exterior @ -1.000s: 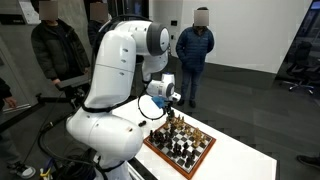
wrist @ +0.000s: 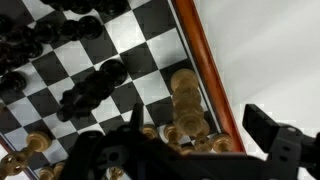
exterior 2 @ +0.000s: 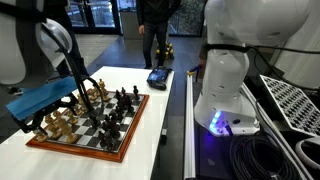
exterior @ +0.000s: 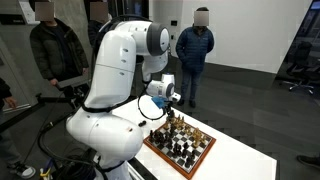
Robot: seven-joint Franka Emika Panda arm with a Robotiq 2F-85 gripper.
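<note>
A chessboard with a brown wooden border lies on the white table, crowded with dark and light pieces. In the wrist view my gripper stands open above the board's edge, its two dark fingers wide apart. Between and below them is a tall light-brown piece, with more light pieces clustered at its foot. Left of it, a black piece stands alone near the middle squares. Further black pieces fill the upper left. Exterior view 2 has the gripper low over the light pieces; contact there cannot be made out.
Bare white table extends right of the board. A small dark device sits on the table beyond the board. People stand behind the table, one in a blue jacket. Neighbouring pieces crowd close to the fingers.
</note>
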